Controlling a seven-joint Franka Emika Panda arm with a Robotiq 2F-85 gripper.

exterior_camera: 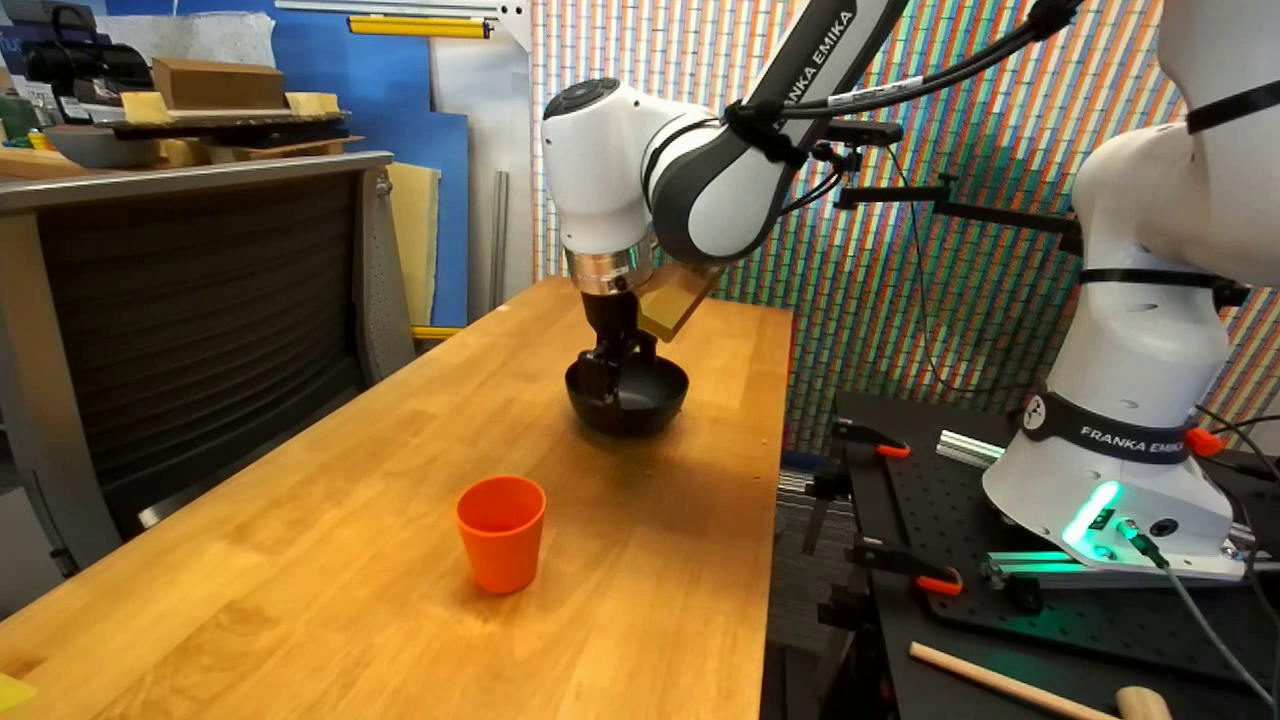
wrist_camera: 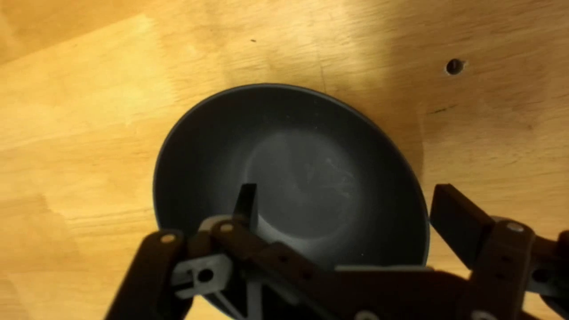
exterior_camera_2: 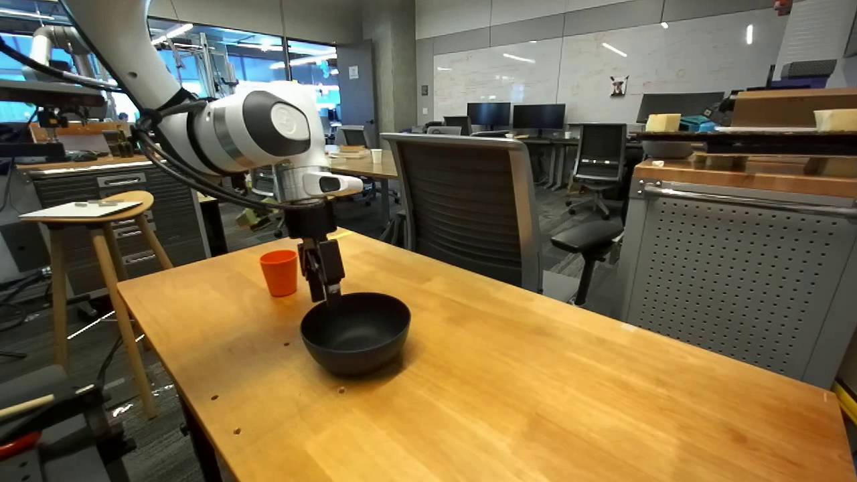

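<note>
A black bowl (exterior_camera: 654, 406) stands upright on the wooden table, empty inside as the wrist view shows. My gripper is open above it, fingers wide apart, nothing held. One finger (wrist_camera: 246, 202) appears over the bowl's inside; the other lies just past its rim on the right, so the rim runs between them. Exterior view 2 has the gripper (exterior_camera_2: 325, 296) at the bowl's (exterior_camera_2: 353, 345) far edge. Whether a fingertip touches the bowl cannot be told. An orange cup (exterior_camera: 501, 540) stands upright and apart from the bowl.
Bare table (exterior_camera: 360, 528) surrounds the bowl and cup. An office chair (exterior_camera_2: 470, 209) stands against the table's long side. Part of a yellow object (exterior_camera: 14, 692) shows at the table's near corner in exterior view 1.
</note>
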